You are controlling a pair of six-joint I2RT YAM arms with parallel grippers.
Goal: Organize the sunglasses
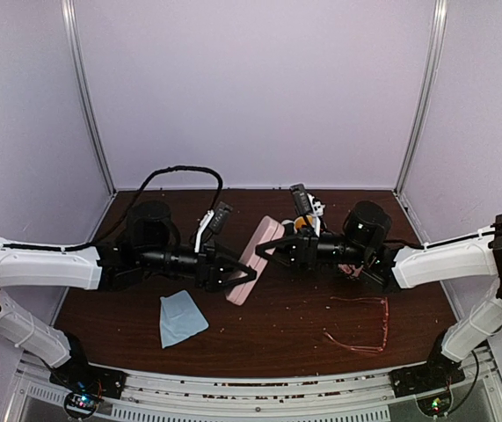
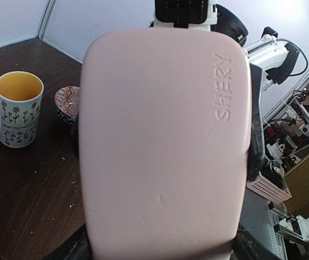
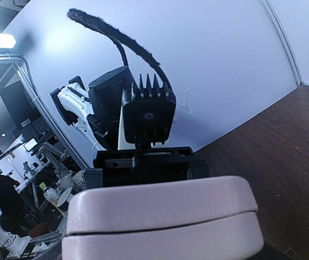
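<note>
A pink glasses case [image 1: 257, 255] is held tilted above the middle of the table, closed with a thin seam along its edge. My left gripper [image 1: 243, 272] is shut on its lower part; the broad face, marked "SHERY", fills the left wrist view. At the case's upper part is my right gripper [image 1: 272, 246], open, its dark fingers [image 2: 256, 116] showing at the case's sides. Whether they touch it I cannot tell. Red-framed glasses [image 1: 385, 325] lie unfolded on the table at the front right. A light blue cloth [image 1: 180, 318] lies flat at the front left.
A white mug [image 2: 19, 111] with a yellow inside and a patterned bowl [image 2: 67, 102] stand on the table [image 2: 30, 189], largely hidden by the right arm in the top view. The front middle of the table is free.
</note>
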